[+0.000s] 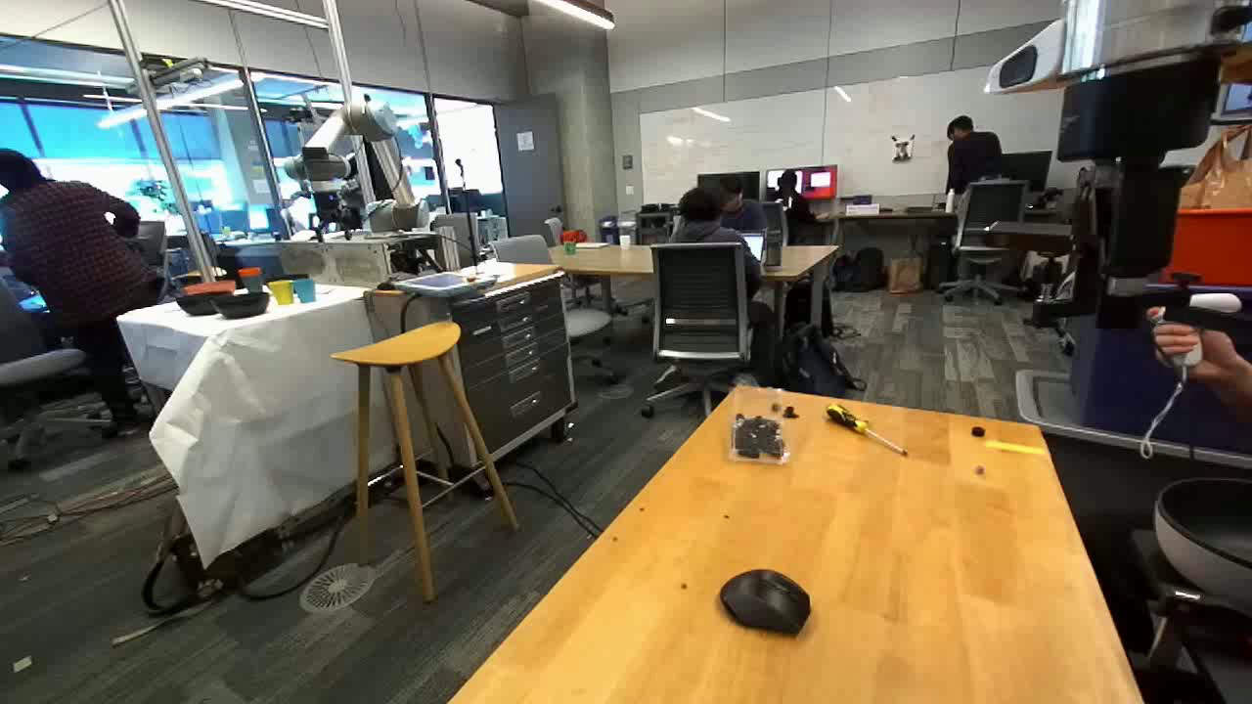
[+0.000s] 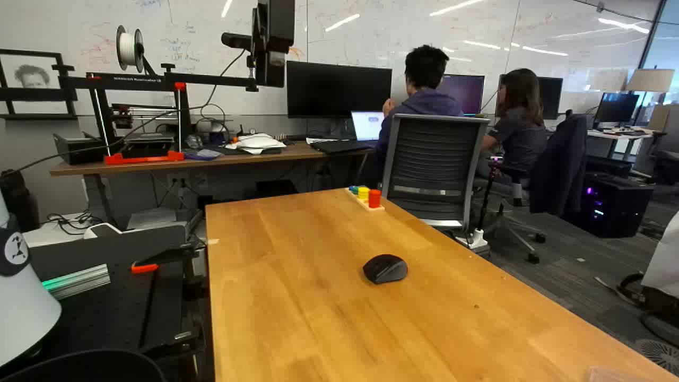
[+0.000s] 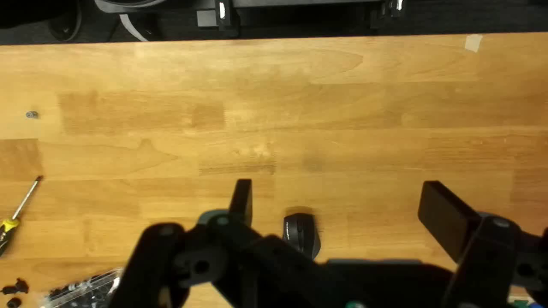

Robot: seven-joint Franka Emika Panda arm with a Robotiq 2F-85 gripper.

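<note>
A black computer mouse [image 1: 765, 600] rests on the wooden table [image 1: 892, 528]; the second exterior view has the same mouse [image 2: 385, 268] near the table's middle. My gripper is open wide in the wrist view, with no object between its fingers. Below it lies the mouse [image 3: 301, 233], well under the fingers and partly covered by the gripper's body. At the upper right of the first exterior view, part of the arm and the dark gripper hang high above the table's far right side.
A yellow-black screwdriver [image 1: 865, 429] and a clear box of black parts [image 1: 759, 436] lie toward one end. Coloured pegs on a wooden board [image 2: 366, 200] stand at the other end. Small bits are scattered about. Much of the tabletop is bare. A hand holds a white device [image 1: 1209, 303].
</note>
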